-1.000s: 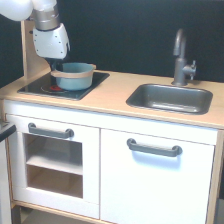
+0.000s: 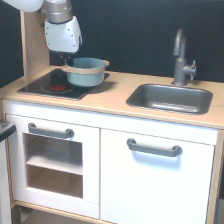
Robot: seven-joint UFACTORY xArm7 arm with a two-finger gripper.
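A blue-grey pot [image 2: 87, 75] with a tan rim is at the right part of the black stove top [image 2: 45, 88]. It looks slightly tilted and raised above the surface. My gripper [image 2: 67, 59] points down at the pot's left rim, on the side toward the back wall. It appears shut on the pot's edge, though the fingertips are dark and small against the background. To the left of the pot, a red-marked burner [image 2: 57, 86] lies uncovered.
A metal sink [image 2: 172, 98] with a grey faucet [image 2: 181, 60] is set into the counter's right side. Bare wooden counter [image 2: 116, 88] lies between stove and sink. Below are an open-looking shelf cabinet [image 2: 55, 165] and a white door [image 2: 150, 180] with dark handles.
The pot has moved right and a little up, uncovering the red burner mark. My gripper has moved right along with it, and the pot looks more tilted.
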